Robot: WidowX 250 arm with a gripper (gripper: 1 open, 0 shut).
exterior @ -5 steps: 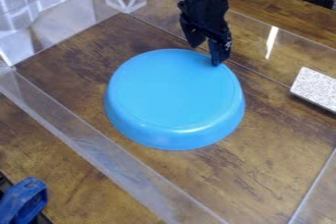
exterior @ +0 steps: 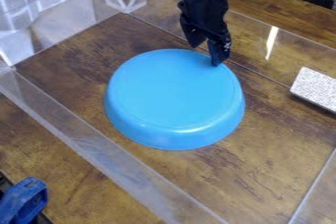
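A large blue round lid-like object (exterior: 174, 94) lies flat, dome side up, on the dark wooden surface. Above it at the top centre, the black robot arm reaches down, its gripper (exterior: 207, 49) low at the far right rim of the blue object. The fingers are small and dark, so whether they are shut on the rim or apart is unclear.
A pale speckled block (exterior: 315, 88) lies at the right edge. A blue object (exterior: 20, 200) sits at the bottom left corner. Clear plastic walls border the wooden floor (exterior: 223, 174), which is bare at the left and below.
The arm and gripper have shifted very slightly, if at all; the blue round object stays in place.
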